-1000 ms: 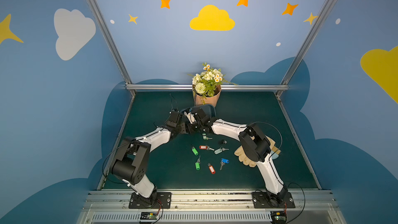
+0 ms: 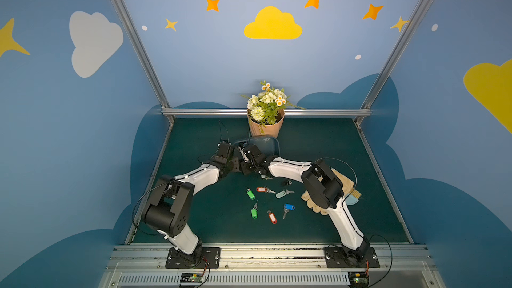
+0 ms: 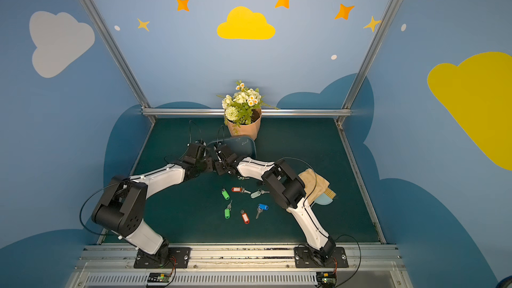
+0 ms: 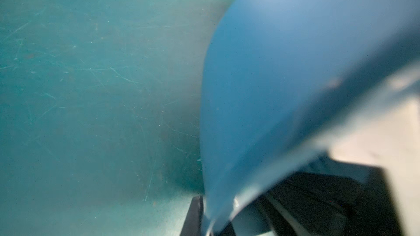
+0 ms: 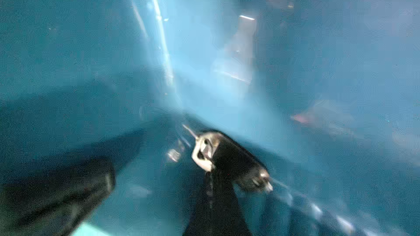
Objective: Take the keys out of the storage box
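Note:
The blue storage box (image 2: 268,144) stands before the flowerpot, partly covered by my arms. My left gripper is shut on the box's rim; its fingers straddle the wall (image 4: 245,83). Inside the box, in the blurred right wrist view, my right gripper is shut, its tip against a black-tagged key (image 5: 238,159) with a metal ring. Nothing clearly shows between its fingers. Outside the box, on the table, lie tagged keys: green (image 2: 250,194), another green (image 2: 254,214), red (image 2: 262,189), another red (image 2: 272,217), blue (image 2: 289,207), grey (image 2: 281,194) and black (image 2: 287,182).
A potted flower plant (image 2: 266,122) stands right behind the box. Beige gloves (image 2: 344,181) and a brush (image 2: 354,197) lie under the right arm. Both grippers are close together at the box. The table (image 2: 213,216) is bare on the left front.
The right forearm has shifted slightly left since a second ago. The box has moved slightly right and towards the front, and a key near its front is now nearly hidden. The left arm has barely moved.

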